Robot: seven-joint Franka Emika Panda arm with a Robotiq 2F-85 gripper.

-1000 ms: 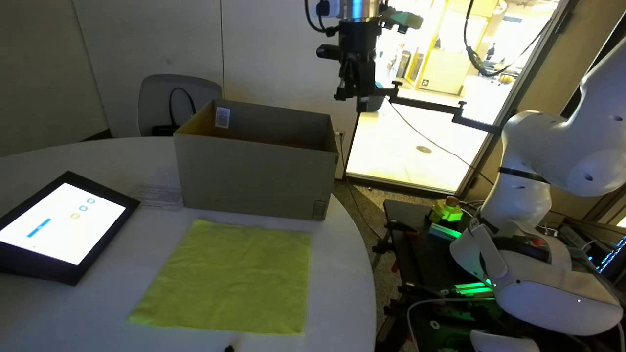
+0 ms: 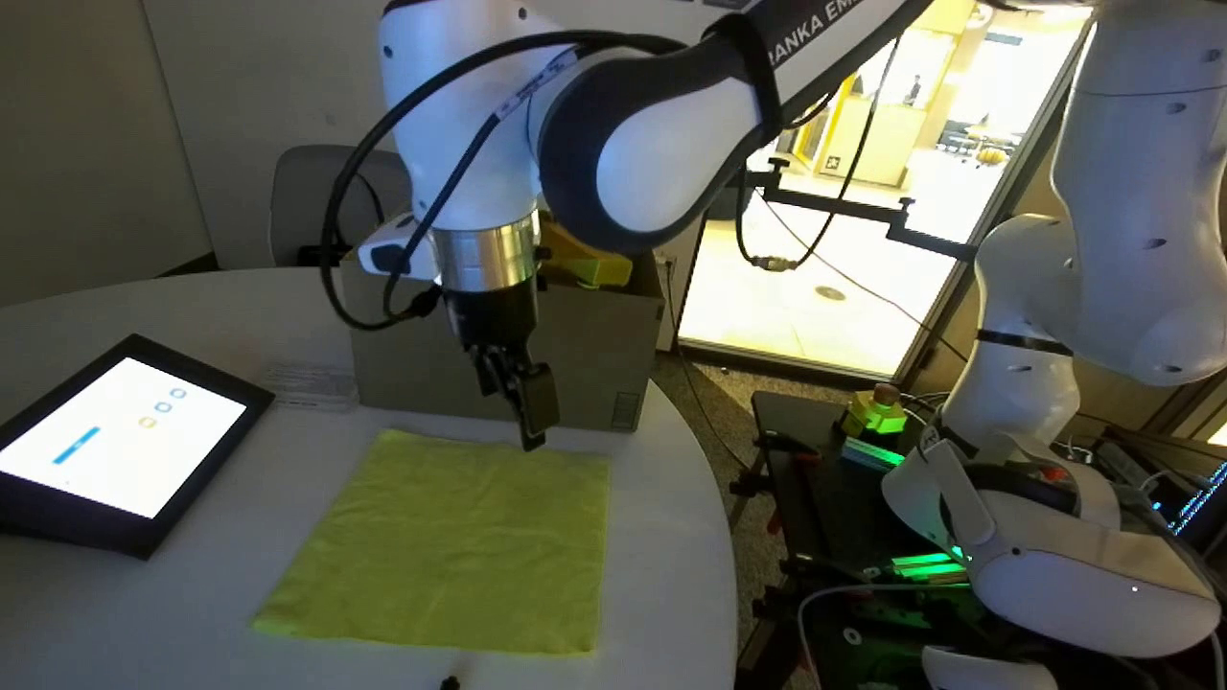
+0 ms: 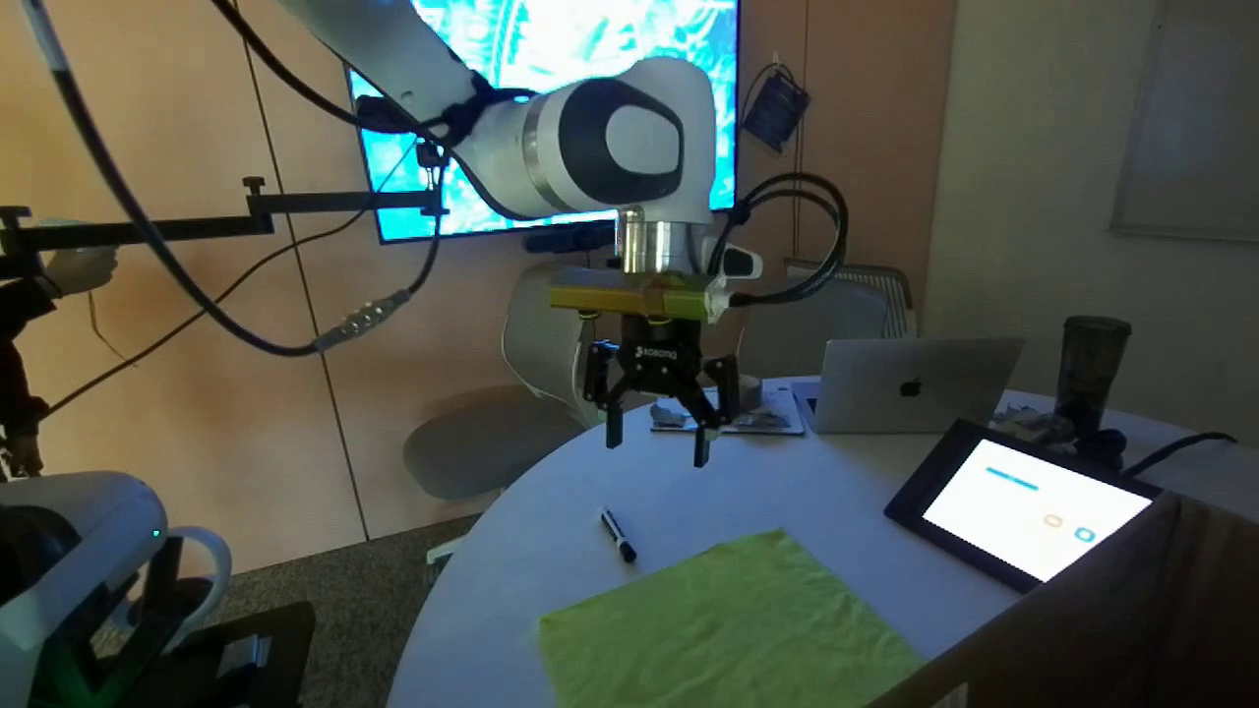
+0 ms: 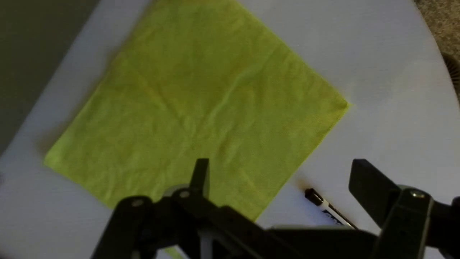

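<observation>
A yellow-green cloth (image 2: 460,552) lies spread flat on the white round table, nearly square with light creases. My gripper (image 3: 658,454) hangs open above the table, its two fingers wide apart and nothing between them. Beside the cloth rests a black-capped marker (image 4: 324,206); in the second exterior view the marker (image 3: 617,537) lies just past the cloth (image 3: 732,625). From the wrist, the cloth (image 4: 202,103) fills the middle, with one finger (image 4: 200,175) overlapping it and the marker showing between the fingers. Only the marker's dark tip (image 2: 450,683) appears in the first exterior view.
A cardboard box (image 2: 495,368) stands along the cloth's far edge, partly behind my arm. A lit tablet (image 2: 127,437) sits at the left. A laptop (image 3: 909,383) and a dark tumbler (image 3: 1088,372) occupy the table's other side. Bare table surrounds the marker.
The arm has swung from high beside the box, over the floor, leftward and down to above the table near the cloth. Cloth, box and tablet are unmoved.
</observation>
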